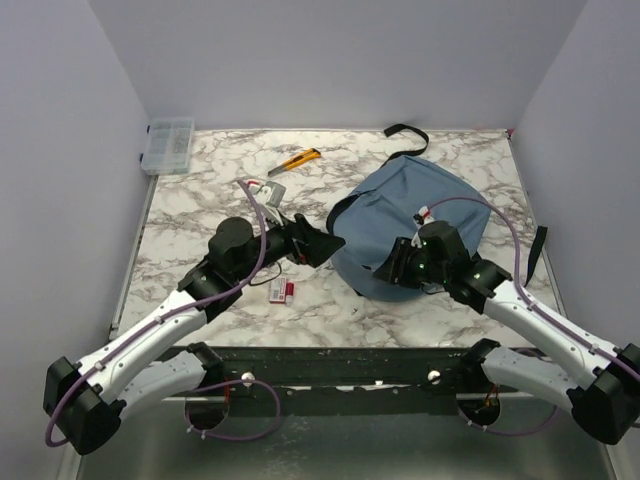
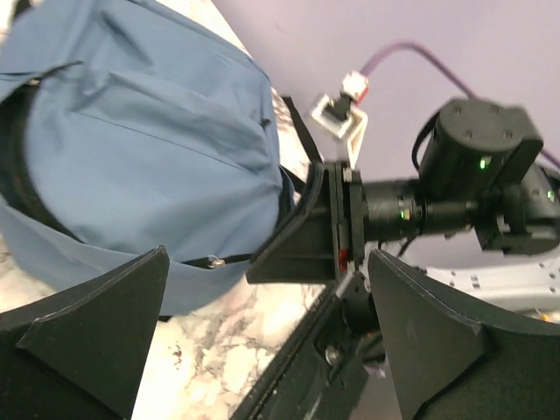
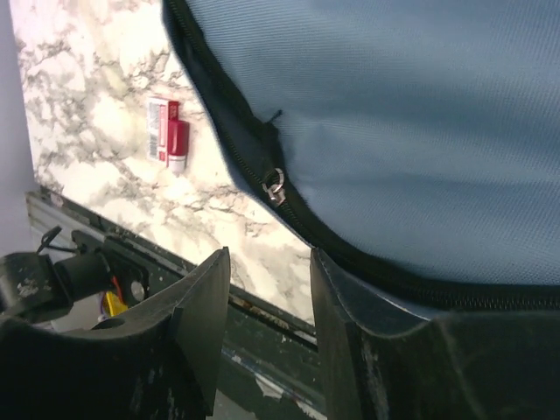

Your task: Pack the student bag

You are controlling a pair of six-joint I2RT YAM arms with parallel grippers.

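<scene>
The blue-grey bag [image 1: 410,205] lies flat with its dark zipper edge towards the front left. A metal zipper pull [image 3: 276,186] shows on that edge in the right wrist view. My right gripper [image 1: 385,275] is above the bag's front part, its fingers [image 3: 201,324] part open and nothing seen between them. Beside the bag's left edge, my left gripper [image 1: 325,250] stands open and empty, its wide fingers [image 2: 96,341] spread apart in the left wrist view. The red and white box [image 1: 278,290] and the red glue stick [image 1: 289,292] lie side by side on the table.
An orange cutter [image 1: 295,162] lies at the back. A clear plastic case [image 1: 168,146] sits at the back left corner. Black straps [image 1: 408,140] stick out behind the bag. The marble table's left half [image 1: 170,260] is mostly bare.
</scene>
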